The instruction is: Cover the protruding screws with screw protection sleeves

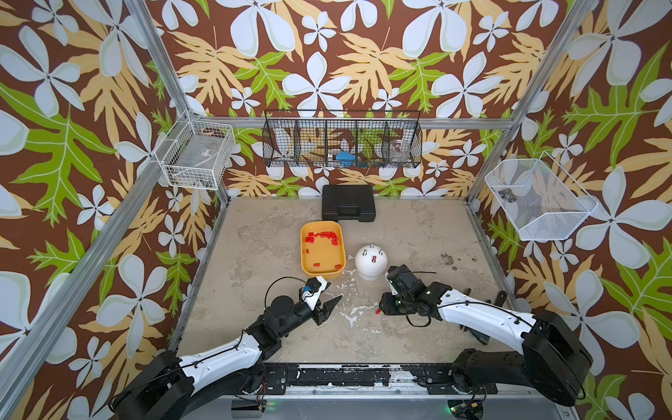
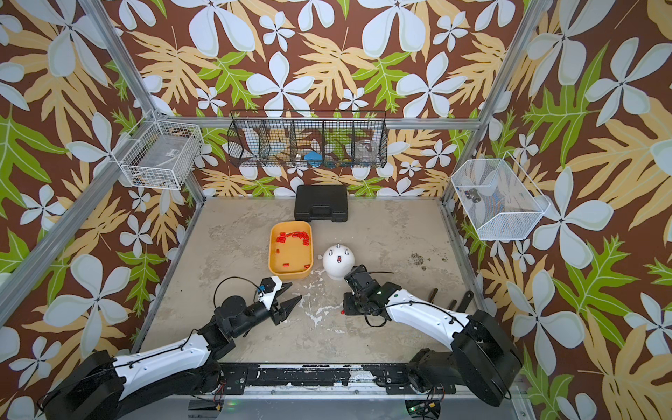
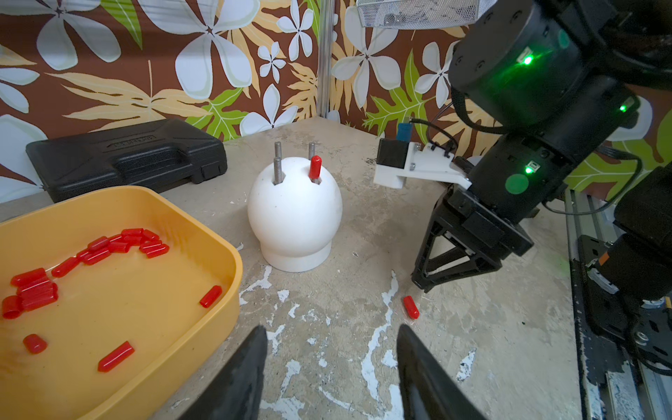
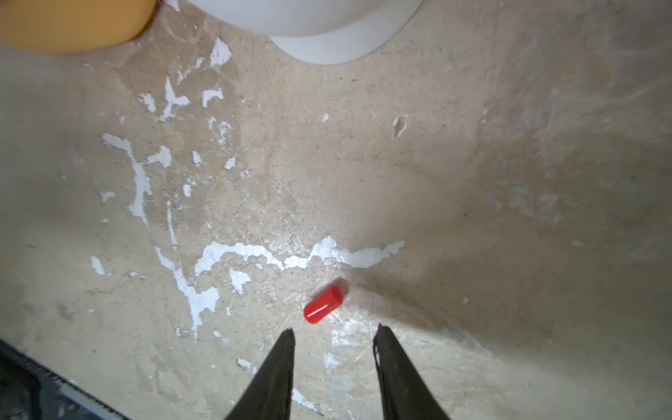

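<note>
A white round holder (image 3: 294, 213) carries upright screws; one screw has a red sleeve (image 3: 315, 168) on it, others are bare metal (image 3: 278, 168). A single red sleeve (image 4: 323, 303) lies on the table just beyond the open fingertips of my right gripper, which points down at it. The orange tray (image 1: 322, 272) holds several loose red sleeves (image 3: 115, 355). My left gripper hangs open over the table in front of the tray, nothing between its fingers.
A black case (image 1: 348, 203) lies at the back. Wire baskets (image 1: 341, 140) hang on the walls. Dark tools (image 2: 458, 302) lie at the right edge, partly behind the right arm. The table's left side is clear.
</note>
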